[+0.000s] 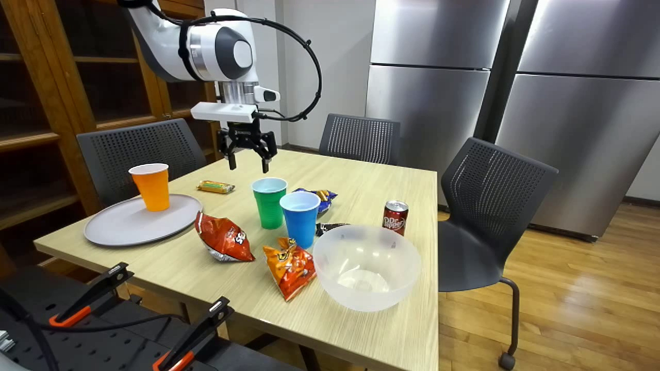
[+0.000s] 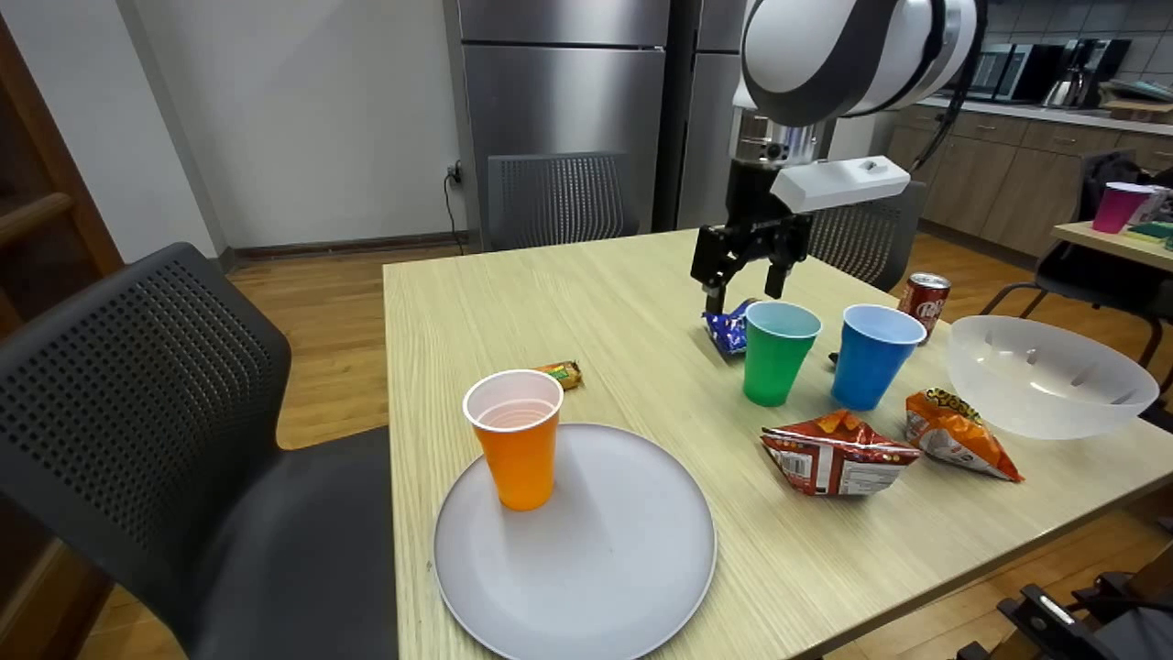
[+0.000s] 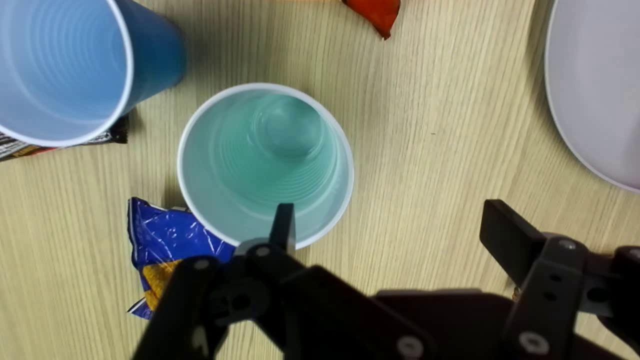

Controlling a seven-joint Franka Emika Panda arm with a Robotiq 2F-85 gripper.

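My gripper (image 1: 248, 166) hangs open above the table, higher than the cups, with nothing between its fingers. In the wrist view one fingertip (image 3: 284, 227) overlaps the rim of the green cup (image 3: 273, 180), while the other stands over bare table to the right. That green cup is upright beside the upright blue cup (image 1: 300, 217). An orange cup (image 2: 517, 445) stands on the round grey plate (image 2: 649, 550). Behind the green cup lies a blue snack bag (image 2: 727, 328), partly covered by my gripper in the wrist view.
At the table's near side lie a red chip bag (image 1: 224, 238) and an orange snack bag (image 1: 289, 268), beside a frosted bowl (image 1: 366, 297). A soda can (image 1: 395, 217), a dark-wrapped bar (image 1: 329, 228) and a golden-wrapped snack (image 1: 215, 186) also lie about. The far table (image 2: 528, 288) holds a pink cup and other items.
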